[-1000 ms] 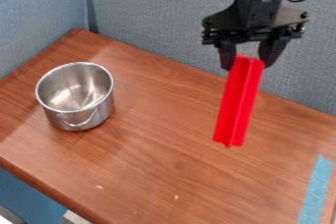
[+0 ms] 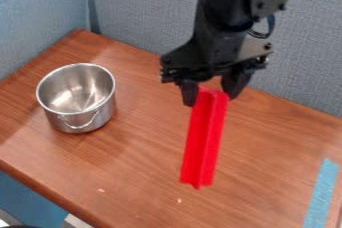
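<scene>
A long red bar [image 2: 202, 142] hangs upright from my gripper [image 2: 210, 85], which is shut on its top end; its lower end reaches down over the wooden table [image 2: 134, 172], and whether it touches cannot be told. A steel pot [image 2: 76, 97] with a wire handle stands to the left of the bar.
Blue-grey padded walls [image 2: 147, 12] bound the back and left of the table. A light blue strip [image 2: 319, 194] lies at the right front edge. The table between pot and bar is clear.
My gripper has moved left and toward the front with the red bar in it, bringing it closer to the pot. The pot is unmoved.
</scene>
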